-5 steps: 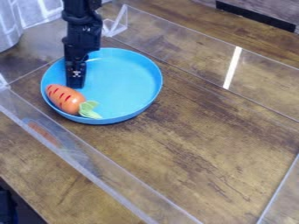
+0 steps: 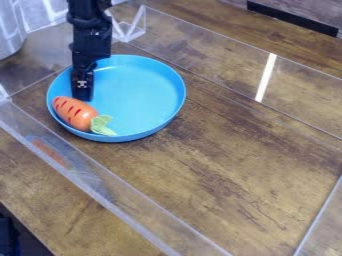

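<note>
A blue round plate (image 2: 139, 97) sits on the wooden table at the upper left. A toy carrot (image 2: 75, 114) with a pale green top lies on its lower left part. My black gripper (image 2: 82, 88) reaches down from the top to the plate's left side, just above the carrot. Its fingertips are dark and small, and I cannot tell whether they are open or shut.
Clear plastic walls run along the left and lower left and at the far right. The wooden table (image 2: 241, 170) is bare to the right of and below the plate.
</note>
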